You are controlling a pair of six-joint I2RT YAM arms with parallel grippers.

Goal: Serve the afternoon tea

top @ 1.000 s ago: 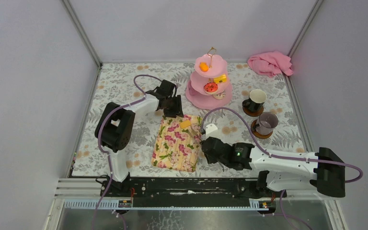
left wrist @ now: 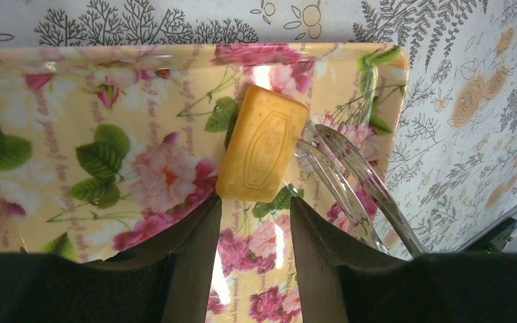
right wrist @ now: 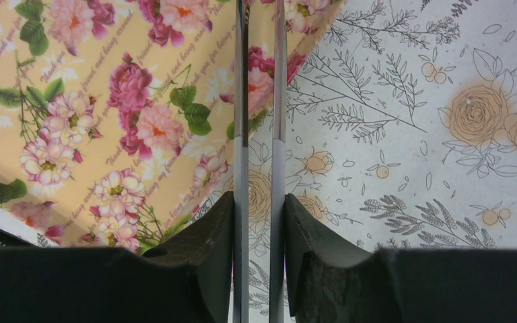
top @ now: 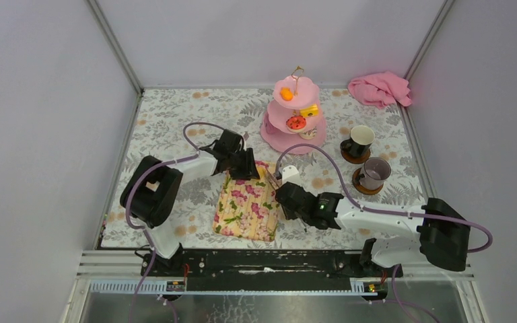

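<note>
A rectangular golden biscuit (left wrist: pixel 262 145) lies on the yellow floral tray (left wrist: pixel 134 94). My left gripper is over the tray, fingertips at the biscuit's near end with a gap showing between them; whether it grips anything is unclear. My right gripper is shut on metal tongs, whose tips reach the biscuit's right side in the left wrist view.
A pink three-tier stand (top: pixel 283 138) with treats is behind the tray. Two mugs (top: pixel 361 138) on coasters are at the right, a pink cloth (top: pixel 380 87) at back right. The left of the table has free room.
My left gripper has moved toward the front, down over the biscuit. The right gripper with the tongs has moved left and slightly toward the back.
</note>
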